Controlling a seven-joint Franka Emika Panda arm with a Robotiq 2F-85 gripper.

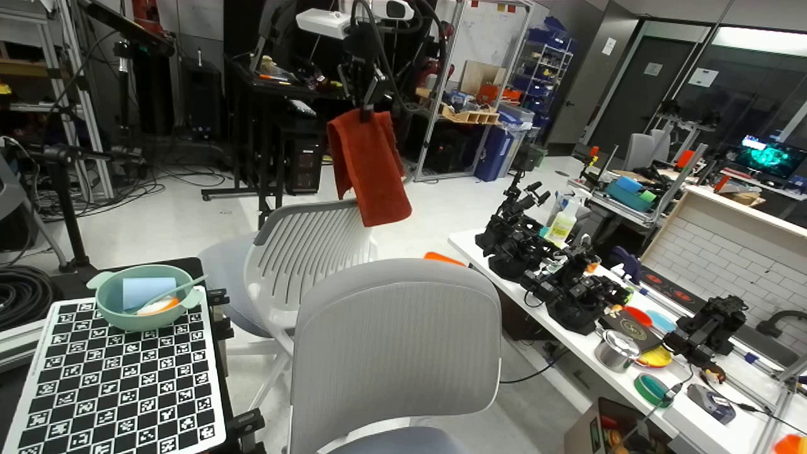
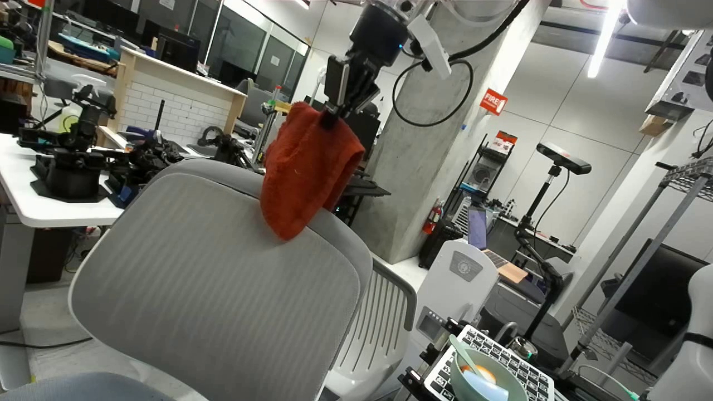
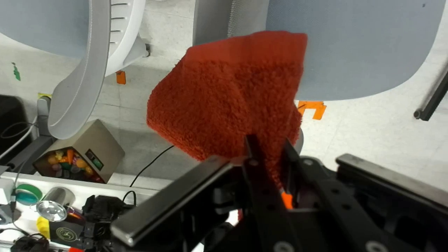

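A red-orange towel [image 1: 368, 170] hangs folded from my gripper [image 1: 367, 113], which is shut on its upper part. In the second exterior view the towel [image 2: 304, 174] droops from the gripper [image 2: 331, 119], overlapping the top of the grey mesh chair back [image 2: 220, 247] in the picture; contact between them cannot be told. The wrist view has the towel [image 3: 231, 88] spread out below the gripper, a fold of it pinched between the fingers.
Two chairs stand close by: a slatted one [image 1: 310, 250] and a grey mesh one [image 1: 397, 340]. To the left, a green bowl [image 1: 147, 321] rests on a checkered board [image 1: 121, 393]. A white table [image 1: 582, 340] with black robot arms is at the right.
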